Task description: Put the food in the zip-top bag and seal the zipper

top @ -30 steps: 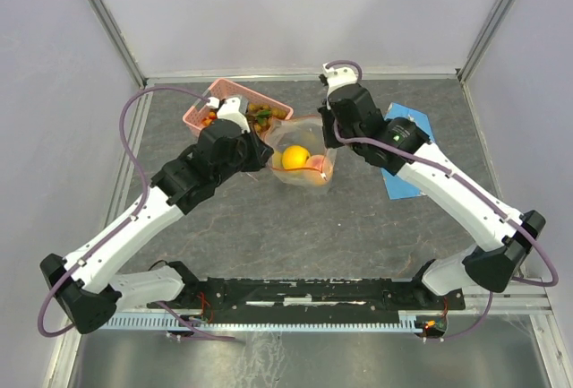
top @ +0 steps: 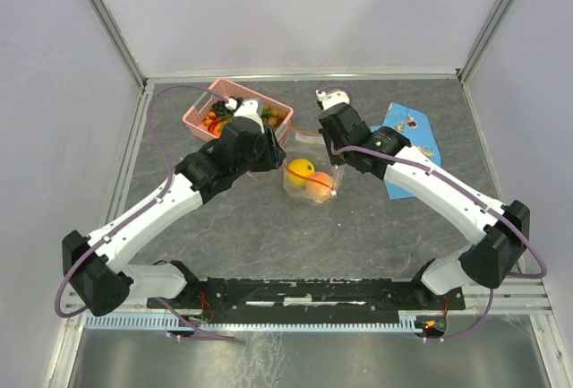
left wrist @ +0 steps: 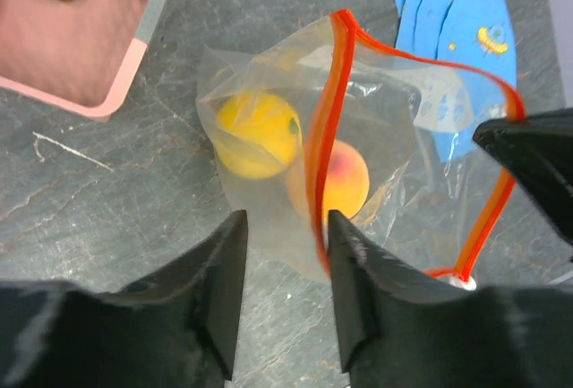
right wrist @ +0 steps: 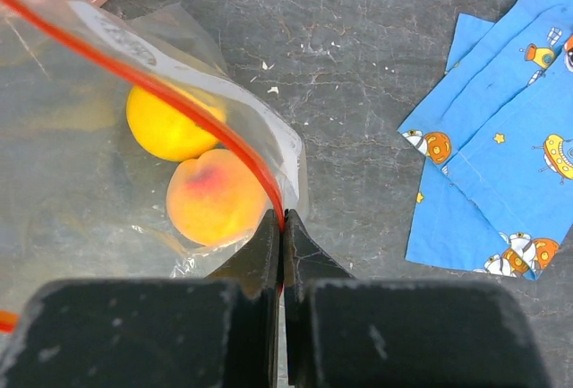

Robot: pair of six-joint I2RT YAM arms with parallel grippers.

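Observation:
The clear zip top bag (top: 295, 193) with its red zipper rim (left wrist: 324, 137) hangs mouth-up between my two grippers. Inside it lie a yellow fruit (right wrist: 172, 124) and a peach (right wrist: 215, 198), side by side. My left gripper has its fingers apart; the red rim runs down along its right fingertip, with bare table showing between the fingers. On the opposite side of the mouth, my right gripper is shut, and the bag's red rim runs into its fingertips.
Behind the left gripper stands a pink basket (top: 199, 129) of assorted fruit. A blue patterned cloth (top: 400, 191) lies flat at the right. Grey table in front of the bag is free.
Both grippers and the bag have come lower, the left one also shifting right. The left fingers have parted at the rim. The fruits remain inside the bag.

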